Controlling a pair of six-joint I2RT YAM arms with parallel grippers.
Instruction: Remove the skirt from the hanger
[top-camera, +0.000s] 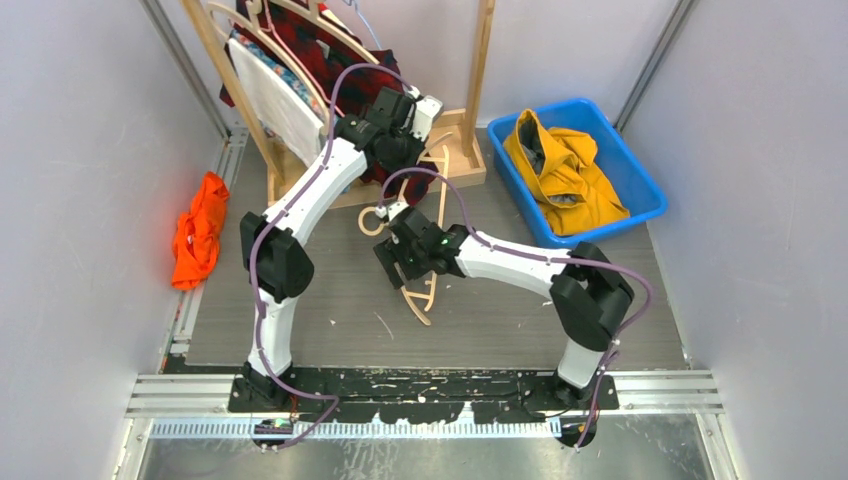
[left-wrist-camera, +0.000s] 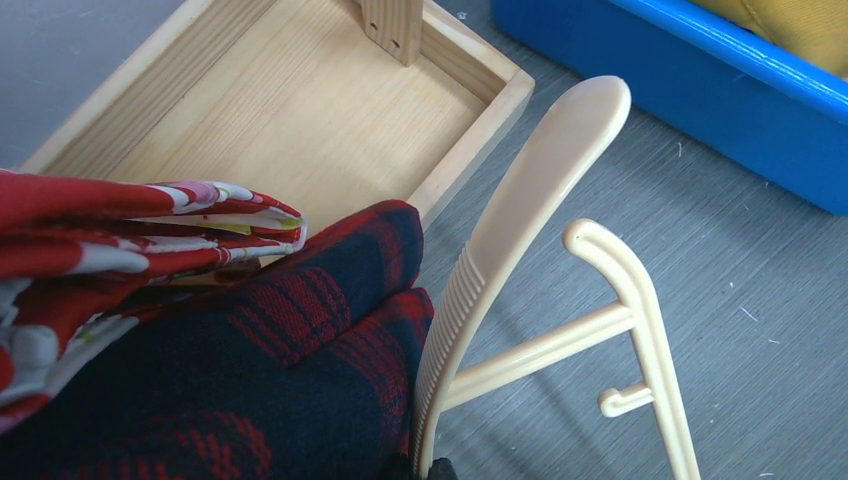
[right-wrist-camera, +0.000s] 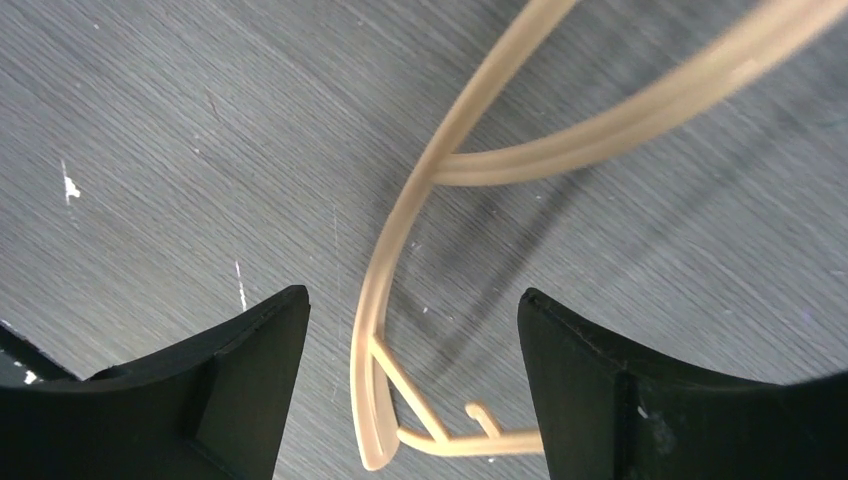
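Note:
A cream hanger stands out over the grey floor below the rack. In the left wrist view my left gripper is shut on the hanger (left-wrist-camera: 530, 180) at the bottom edge, mostly hidden, beside the plaid cloth. My right gripper is part open around a hanger bar (right-wrist-camera: 390, 240), which shows between and below its fingertips; contact with it is not seen. Red floral cloth (left-wrist-camera: 120, 240) hangs beside the plaid cloth.
A wooden rack (top-camera: 475, 70) with clothes stands at the back. A blue bin (top-camera: 645, 205) with yellow clothing is at the right. An orange cloth (top-camera: 198, 235) lies at the left. The front floor is clear.

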